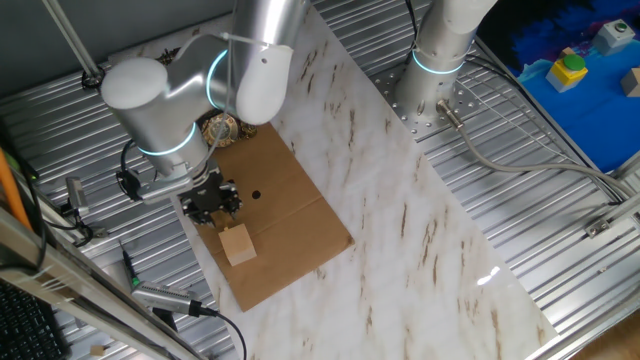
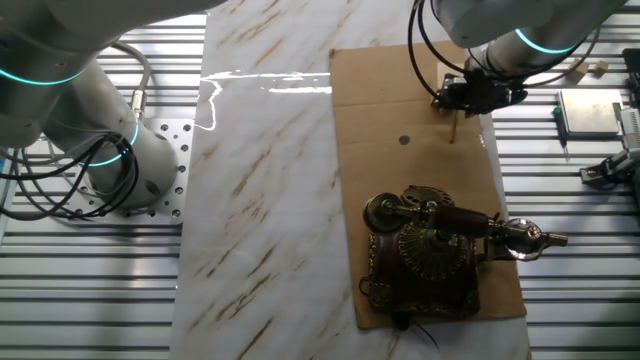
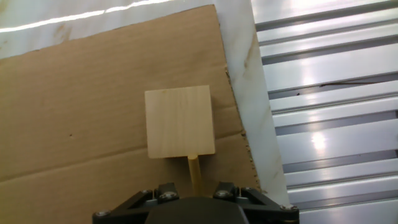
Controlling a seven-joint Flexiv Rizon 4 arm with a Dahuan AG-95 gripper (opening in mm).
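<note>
A pale wooden block [image 3: 180, 121] with a thin round stick [image 3: 195, 174] coming off one side lies on a brown cardboard sheet [image 3: 74, 118]. In the wrist view, my gripper is open, its two dark fingers standing apart on either side of the stick, with gaps showing. Neither finger touches it. Exterior view 1 has the gripper [image 1: 219, 213] beside the block [image 1: 237, 245], on the stick's side. From exterior view 2, the stick [image 2: 453, 128] shows below the gripper, which partly hides the block.
An ornate old-style telephone [image 2: 430, 265] stands on the cardboard's other end. Bare marble-patterned tabletop [image 1: 390, 230] spreads beside the sheet. The base of my own arm [image 1: 425, 85] stands across the table. Slatted metal surface [image 3: 336, 124] lies past the table's edge.
</note>
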